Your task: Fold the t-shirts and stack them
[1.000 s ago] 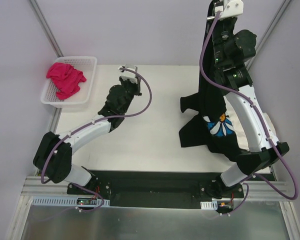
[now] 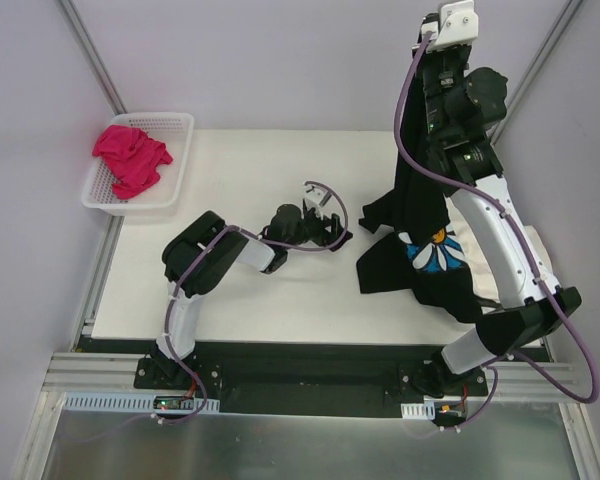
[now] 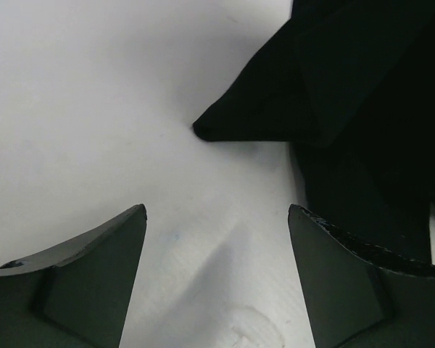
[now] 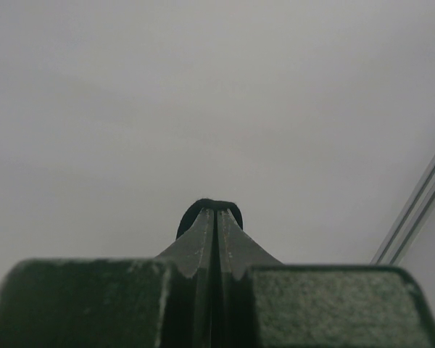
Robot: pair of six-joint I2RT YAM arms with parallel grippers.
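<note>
A black T-shirt with a daisy print hangs from high at the right, where my right gripper is raised, its lower part spread on the table. In the right wrist view that gripper is shut, with a bit of dark material at its tips. My left gripper hovers just left of the shirt's lower edge. In the left wrist view it is open, with a dark cloth corner beyond its fingers.
A white basket with red cloth stands at the back left. A white cloth lies under the right arm. The table's middle and front left are bare.
My left gripper has swung right and toward the front, closer to the black shirt. The right arm has shifted slightly; the shirt still hangs beneath it.
</note>
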